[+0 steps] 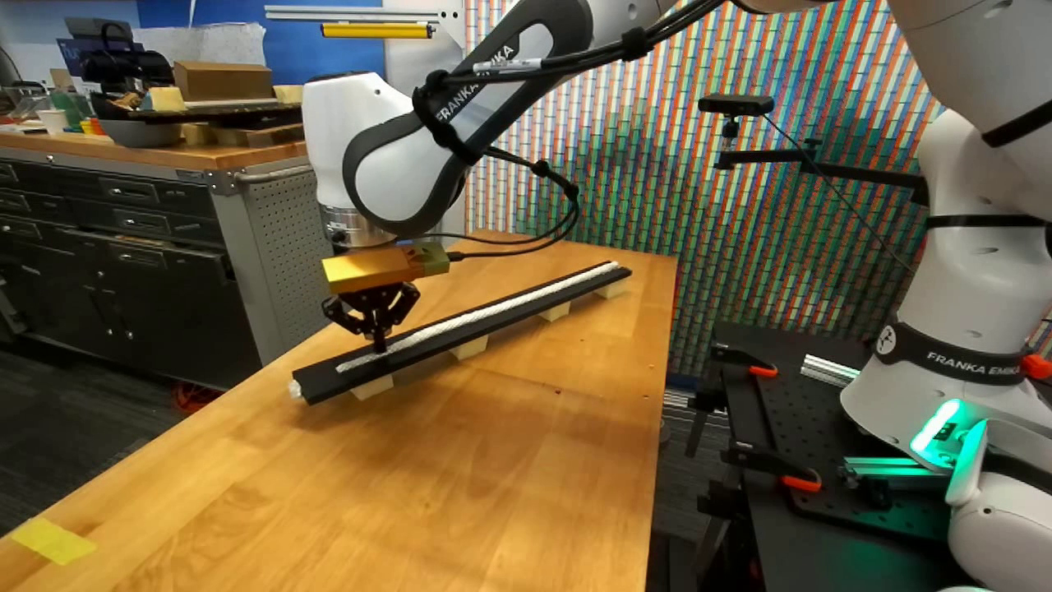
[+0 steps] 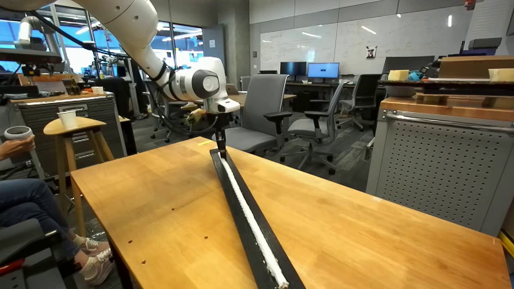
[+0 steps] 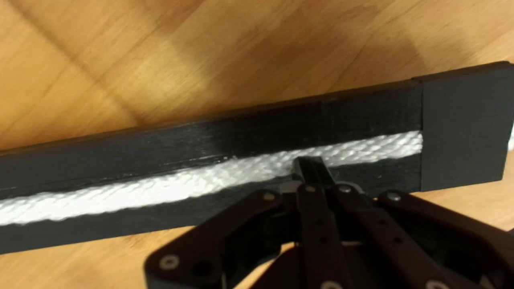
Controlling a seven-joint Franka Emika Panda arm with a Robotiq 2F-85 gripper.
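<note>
A white braided rope lies lengthwise along the groove of a long black bar. At the bar's near end in exterior view 1, my gripper points straight down at the rope. Its fingers are together, with the tips right over the rope in the wrist view; whether they touch it I cannot tell. Nothing shows between them. A flat black cover hides a stretch of rope at that end, and a bit of white pokes out past it.
Pale blocks hold the bar up off the wooden table. Open tabletop lies on both sides of the bar. Yellow tape is stuck near one corner. In exterior view 2 a seated person is beyond the table's left side.
</note>
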